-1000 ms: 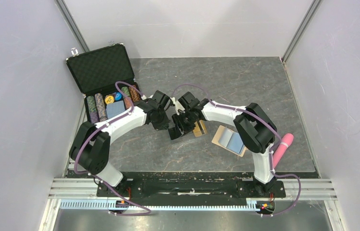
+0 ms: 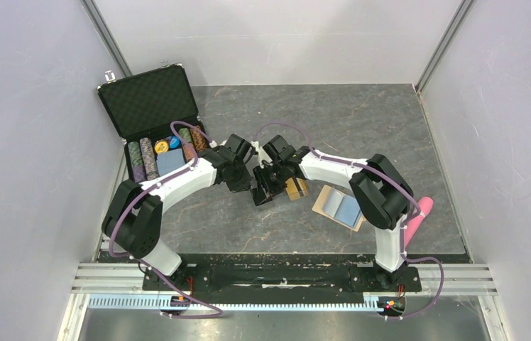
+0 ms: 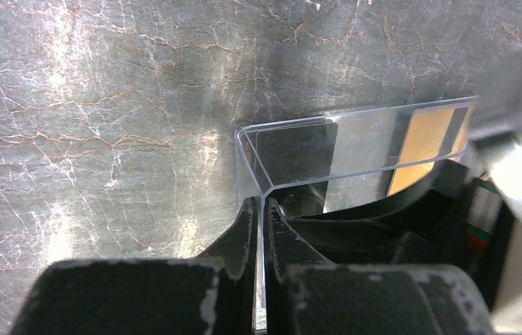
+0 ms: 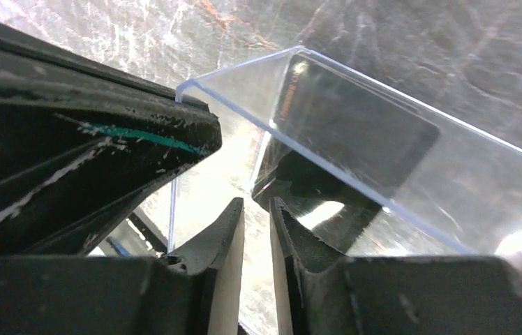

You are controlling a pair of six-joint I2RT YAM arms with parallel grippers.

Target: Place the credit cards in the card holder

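A clear acrylic card holder [image 3: 356, 142] sits at the middle, with my left gripper shut on its corner wall. Inside or beneath its clear walls show a black card [image 4: 356, 139] and, farther along, a gold card [image 3: 419, 143], also in the top view [image 2: 296, 188]. My right gripper hangs over the holder's near corner, its tips a little apart with nothing clear between them. In the top view both grippers meet at the centre and hide much of the holder.
An open chip case [image 2: 148, 99] stands at the back left. A board with light blue cards [image 2: 341, 209] and a pink roll [image 2: 417, 219] lie at the right. The back of the table is otherwise clear.
The right arm has shifted slightly over the last second. The left arm looks unchanged, and the holder and cards beneath the grippers have moved very little.
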